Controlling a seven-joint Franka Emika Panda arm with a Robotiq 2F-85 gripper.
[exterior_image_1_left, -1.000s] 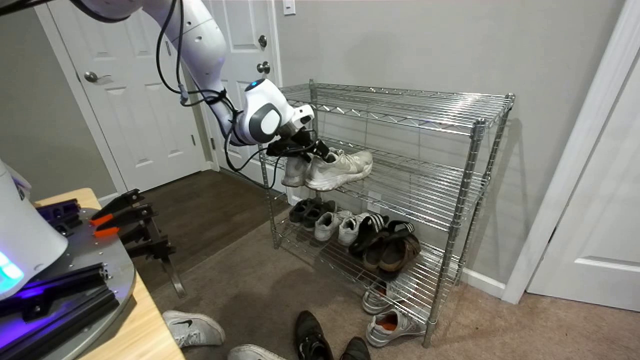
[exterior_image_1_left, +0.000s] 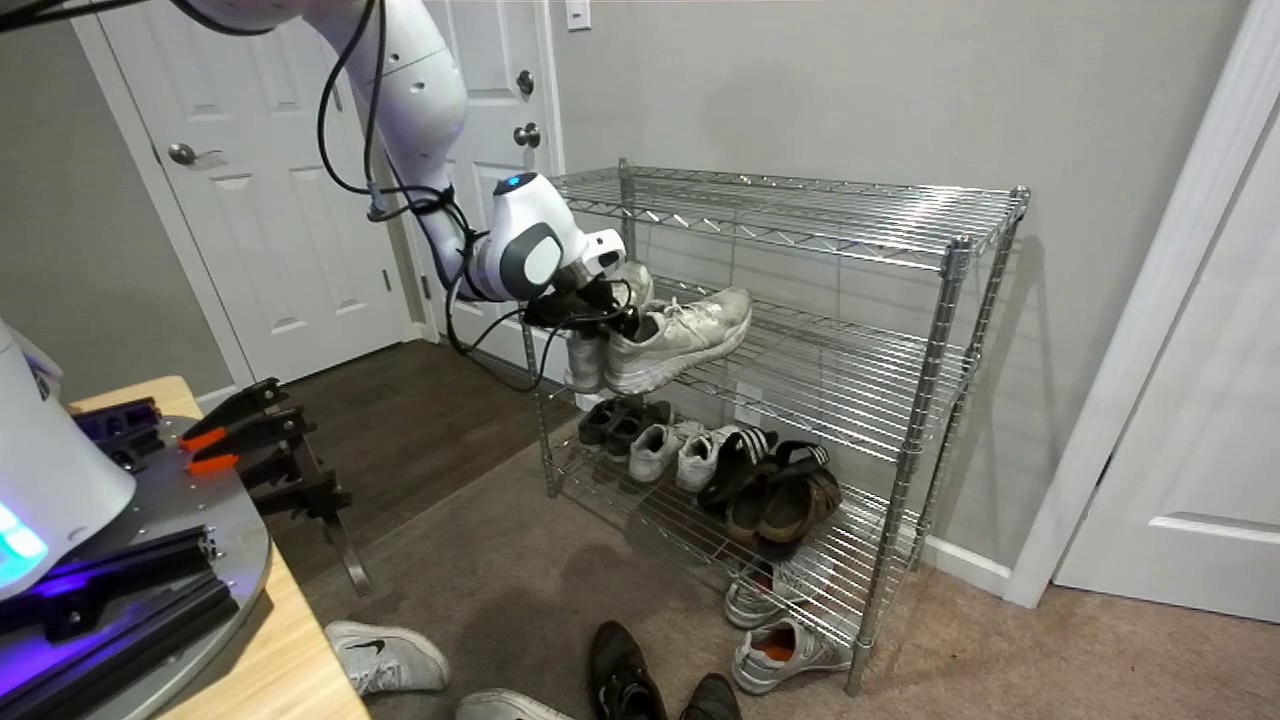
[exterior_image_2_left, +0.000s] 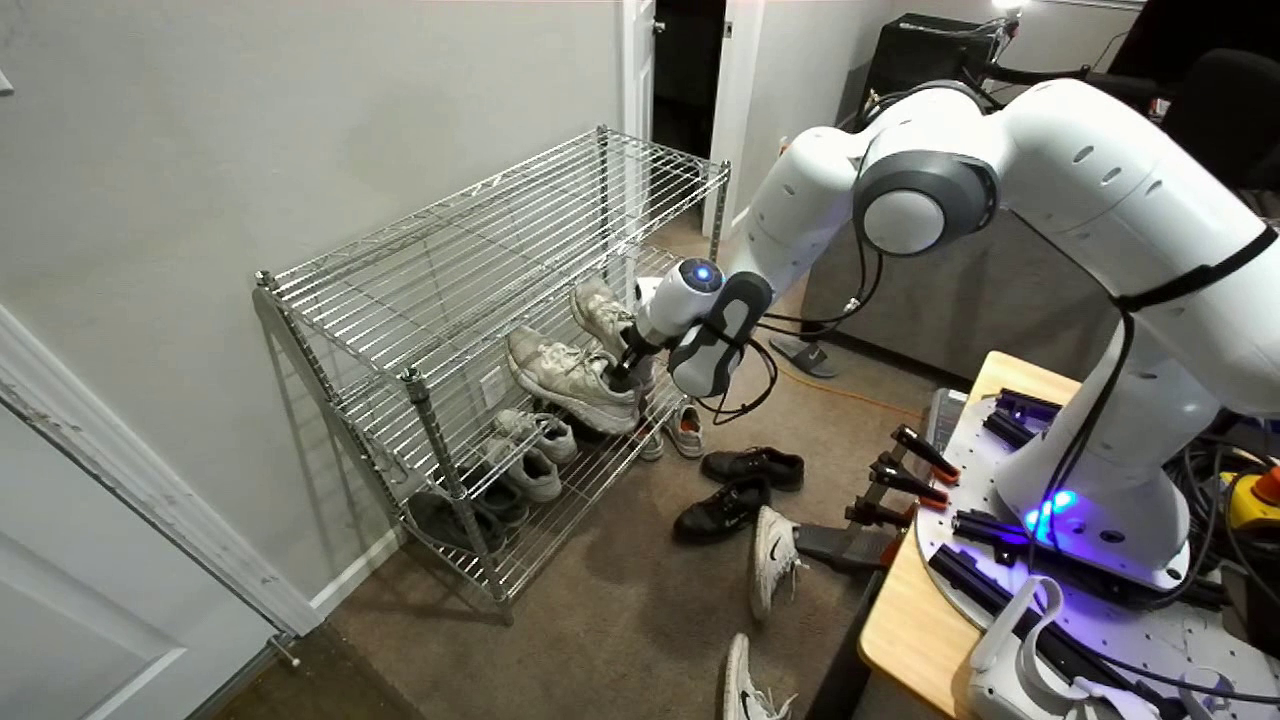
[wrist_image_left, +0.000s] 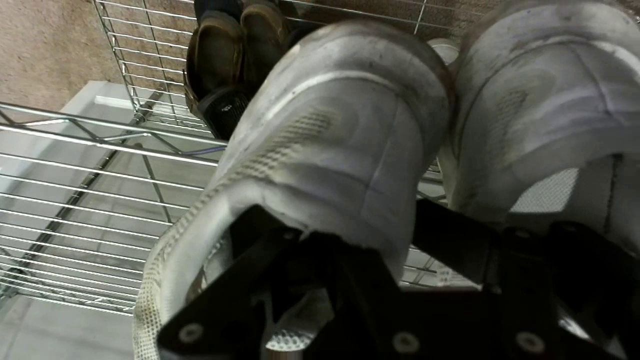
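A pair of worn white sneakers rests at the front of the wire rack's middle shelf (exterior_image_1_left: 828, 330). The nearer sneaker (exterior_image_1_left: 690, 342) tilts with its toe raised and heel low; the other sneaker (exterior_image_2_left: 600, 312) is tipped up similarly. My gripper is at their heels. In the wrist view one black finger (wrist_image_left: 252, 225) reaches into the opening of the left-hand shoe, and the other finger (wrist_image_left: 447, 240) is on that shoe's far side, beside the second shoe. The fingers stand apart with shoe upper between them; whether they grip it cannot be seen.
Several shoes and sandals (exterior_image_1_left: 744, 468) fill the bottom shelf. The top shelf (exterior_image_1_left: 816, 210) is empty, and the middle shelf is clear to the right of the pair. Black shoes (exterior_image_2_left: 726, 510) and white Nike shoes (exterior_image_2_left: 774, 558) lie on the floor. A cable (exterior_image_1_left: 480, 348) loops beside the arm.
The nearer sneaker has gone from nearly level to toe-up, and the far one now shows higher behind it. My gripper has shifted slightly down at the heels.
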